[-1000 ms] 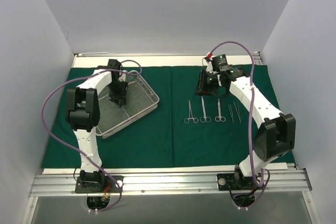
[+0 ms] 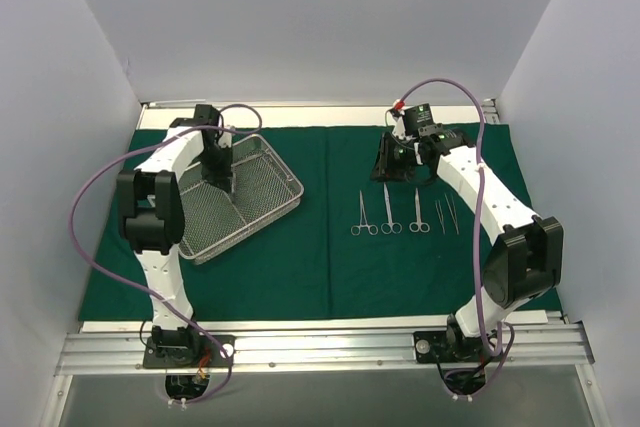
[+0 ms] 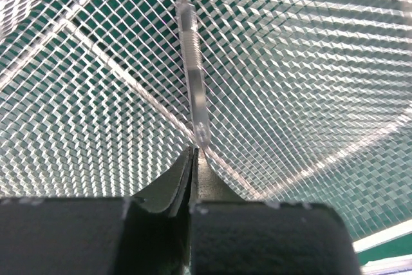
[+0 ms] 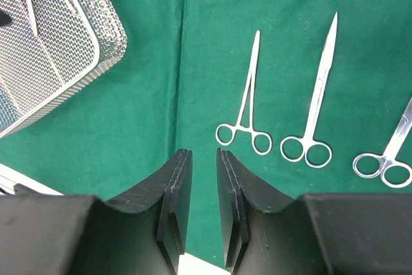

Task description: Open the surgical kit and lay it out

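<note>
In the mesh tray (image 2: pixel 270 212) on the left, my left gripper is shut, its tips at the lower end of a slim metal instrument (image 3: pixel 195 75), with nothing visible between them. My right gripper hangs over the right half of the cloth, its fingers close together with a narrow gap and nothing visible in it. Below it lie scissor-like instruments (image 4: pixel 250 88) in a row, and two thin tweezer-like pieces (image 2: pixel 452 212) at their right.
The green cloth (image 2: pixel 380 277) is bare along the front and between tray and instruments. Grey walls bound both sides and the back.
My left gripper and arm have shifted a little to the left over the tray. The right arm and the laid-out instruments look unchanged.
</note>
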